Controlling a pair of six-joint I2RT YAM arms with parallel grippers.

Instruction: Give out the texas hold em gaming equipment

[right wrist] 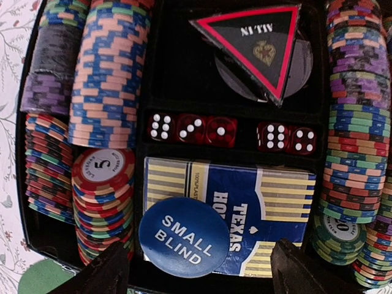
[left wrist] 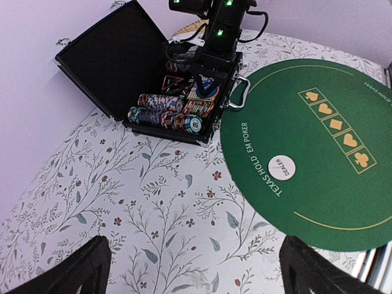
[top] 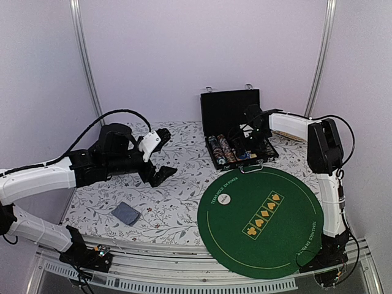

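Observation:
An open black case (top: pixel 229 116) stands at the back, filled with poker chips, dice and cards. Over it is my right gripper, its fingers apart. Between and beyond those fingers lies the blue SMALL BLIND disc (right wrist: pixel 184 237), resting on a TEXAS HOLD card box (right wrist: pixel 269 184); the fingers are not closed on it. A black ALL IN triangle (right wrist: pixel 257 49) lies behind the red dice (right wrist: pixel 221 130). The white DEALER disc (left wrist: pixel 282 168) lies on the round green mat (top: pixel 282 233). My left gripper hangs open and empty above the floral cloth, left of the mat.
Stacked chips (right wrist: pixel 107 67) fill both sides of the case. A grey-blue square (top: pixel 126 213) lies front left. Behind the right arm, a tan woven object (top: pixel 289 133) is partly hidden. The cloth between left gripper and case is clear.

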